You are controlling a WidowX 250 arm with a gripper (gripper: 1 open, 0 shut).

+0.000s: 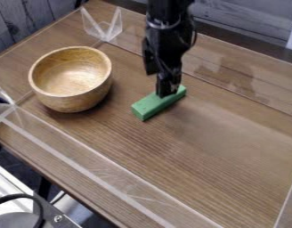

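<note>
A green block (pixel 153 107) lies flat and angled on the wooden table (pixel 208 169), just right of a large wooden bowl (pixel 72 80). My dark gripper (pixel 164 78) hangs from the top of the view over the block's upper right end, its fingers pointing down and apart. Whether the fingertips touch the block is hard to tell.
The bowl sits on the left half of the table. Clear plastic pieces lie at the top left and along the left edge. A dark round object (pixel 18 214) is at the bottom left, off the table. The right and front of the table are clear.
</note>
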